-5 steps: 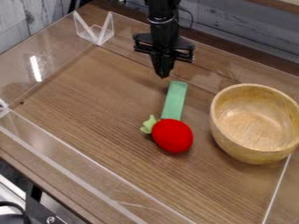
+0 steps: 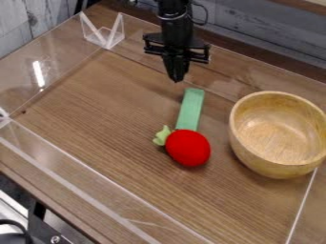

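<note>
My gripper point(image 2: 176, 55) hangs at the top middle over the wooden table, its dark fingers pointing down; how far apart they stand is hard to make out. Below and right of it lies a green bar-shaped object point(image 2: 192, 108). A red round object with a green top point(image 2: 189, 148), like a toy tomato or strawberry, lies at the bar's lower end.
A wooden bowl point(image 2: 275, 133) sits on the right. Clear plastic pieces stand at the upper left and left edge. The left and lower middle of the table point(image 2: 90, 152) are clear.
The gripper has shifted slightly, a little upward in the view. The objects on the table have not moved.
</note>
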